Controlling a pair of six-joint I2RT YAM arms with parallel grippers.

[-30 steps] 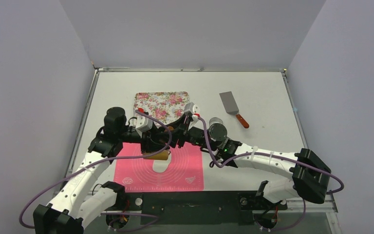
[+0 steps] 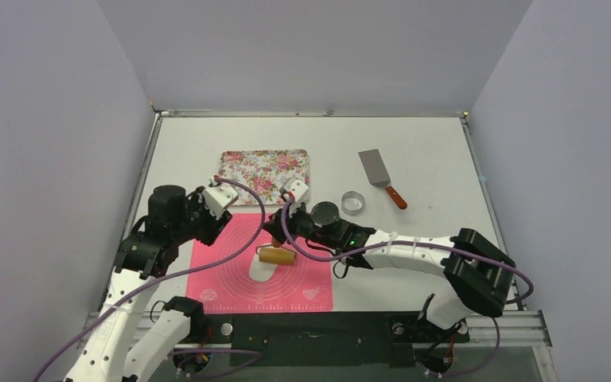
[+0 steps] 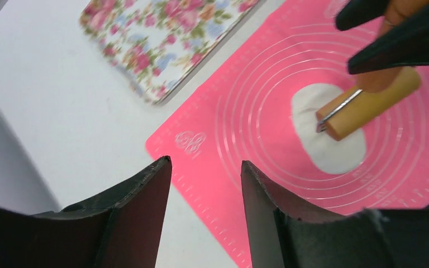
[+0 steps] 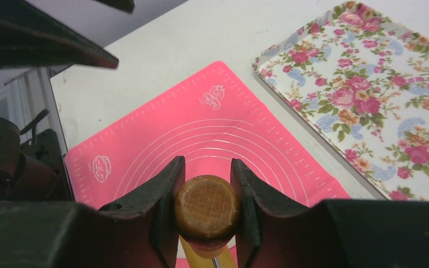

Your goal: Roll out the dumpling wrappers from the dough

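Note:
My right gripper is shut on the wooden handle (image 4: 206,206) of the rolling pin, whose yellow roller (image 2: 276,256) hangs over the pink mat (image 2: 215,278). In the left wrist view the roller (image 3: 380,103) is above a white dough shape (image 3: 318,145) at the mat's middle; whether it touches cannot be told. My left gripper is part open with nothing between its fingers, to the left of the pin above the mat.
A floral tray (image 2: 262,171) lies behind the mat. A metal ring (image 2: 352,203) and a spatula (image 2: 378,171) lie to the right on the white table, with bare space around them.
My left gripper has pulled away leftward from the pin and the right gripper. My right arm has shifted somewhat left, with the pin still in its grip.

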